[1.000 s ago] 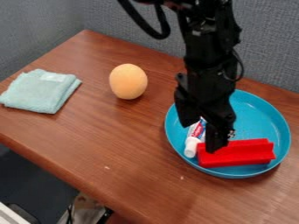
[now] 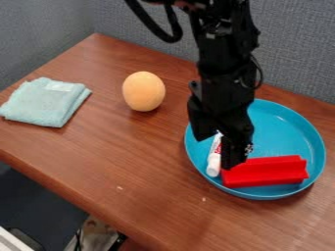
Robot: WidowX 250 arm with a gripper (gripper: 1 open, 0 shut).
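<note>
My black gripper [image 2: 225,137] hangs over the left part of a blue plate [image 2: 288,127]. Its fingertips are low, just beside a small white tube [image 2: 215,158] with red and blue markings, which lies on the plate and is partly hidden by the gripper. The red object [image 2: 268,170] lies across the front of the plate, right of the tube. The fingers are dark and overlap, so whether anything lies between them is hard to see.
An orange egg-shaped object [image 2: 143,90] stands left of the plate. A folded pale cloth [image 2: 45,101] lies at the table's left. The wooden table [image 2: 118,167] is clear in the middle and front. A grey partition stands behind.
The gripper has shifted slightly left and up, from over the red object toward the white tube, covering more of the tube's upper part.
</note>
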